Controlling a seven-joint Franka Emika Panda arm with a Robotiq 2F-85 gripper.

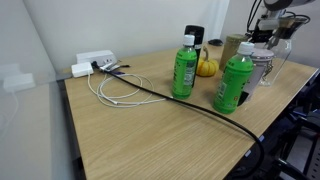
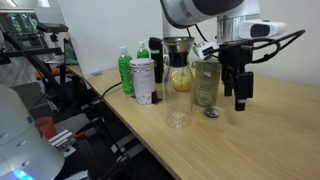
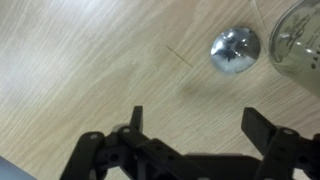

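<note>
My gripper stands open above the wooden table, with only bare wood visible between its fingers. In the wrist view, a small shiny silver round object (image 3: 235, 50) lies ahead of the fingers, apart from them. Right of it is the edge of a see-through container (image 3: 300, 48). From the second exterior view, the silver object (image 2: 211, 112) rests near the foot of an olive-tinted container (image 2: 207, 86), below and left of my gripper (image 2: 224, 75). No finger appears to touch either thing.
A tall clear jar (image 2: 179, 106), a white patterned can (image 2: 145, 82) and an orange pumpkin (image 1: 207, 67) stand nearby. Two green bottles (image 1: 185, 68) and a black cable (image 1: 180, 99) occupy the other end. Bare table (image 2: 265, 135) extends right of the jar.
</note>
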